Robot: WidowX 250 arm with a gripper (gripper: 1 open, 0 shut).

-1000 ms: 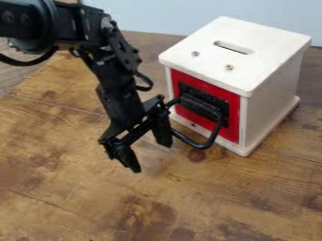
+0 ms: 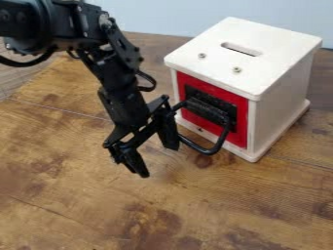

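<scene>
A white wooden box [image 2: 281,98] with a slot and two screws on top stands at the right. Its red front panel [image 2: 194,84] carries a black fixture [image 2: 208,105] with a curved black cable or handle hanging from it. My black gripper [image 2: 154,152] is low over the table, left of the box front, fingertips pointing down and apart, so open, with nothing visible between them. Whether it touches the black loop I cannot tell.
The wooden table [image 2: 78,195] is clear at the front and left. A pale wall [image 2: 156,15] runs along the back, and my arm reaches in from the upper left.
</scene>
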